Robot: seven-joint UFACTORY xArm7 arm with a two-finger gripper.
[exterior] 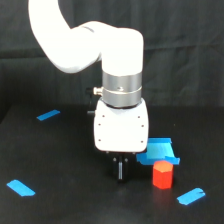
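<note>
A red block (162, 175) with a hexagonal outline sits on the dark table at the right of the camera view. Just behind it is a light-blue, box-like object (158, 147), partly hidden by the white arm. My gripper (121, 170) points down to the left of the red block, with a clear gap between them. Its dark fingers barely stand out from the black background, so how the fingers stand and whether anything thin is between them is unclear.
Flat blue pieces lie apart on the table: one at the back left (47, 115), one at the front left (20, 188) and one at the front right (191, 196). A dark curtain (190, 70) hangs behind. Bare table spreads left of the gripper.
</note>
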